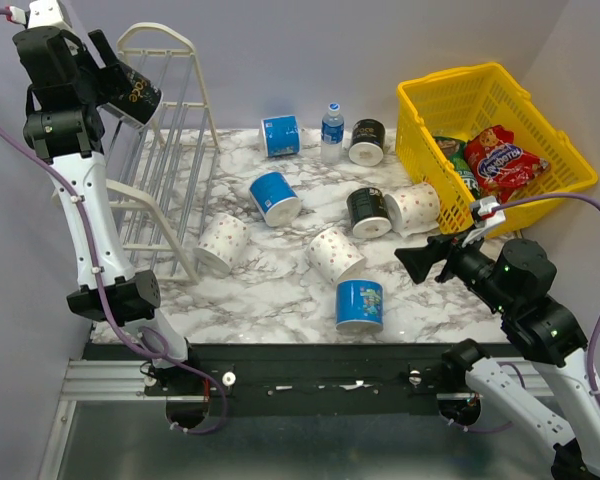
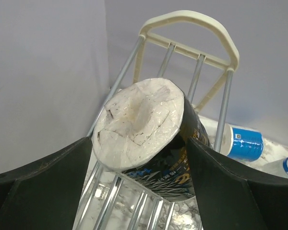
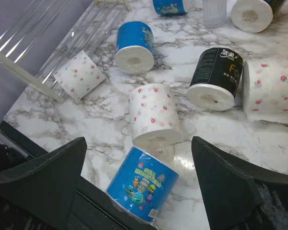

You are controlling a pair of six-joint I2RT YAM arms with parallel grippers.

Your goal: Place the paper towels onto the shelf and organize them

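Note:
A black paper towel roll (image 1: 135,102) lies tilted on the upper rails of the white rack (image 1: 185,100); its white end (image 2: 137,122) faces my left gripper, which stands open beside it. Loose rolls lie on the marble table: blue (image 1: 359,305), floral (image 1: 335,255), and black (image 1: 368,210). My right gripper is open above the table at the right, nothing between its fingers.
A water bottle (image 1: 332,128) stands at the back. A yellow basket (image 1: 430,95) with snack bags fills the back right. Walls bound the table on the left, right and back. Some bare marble shows at the front.

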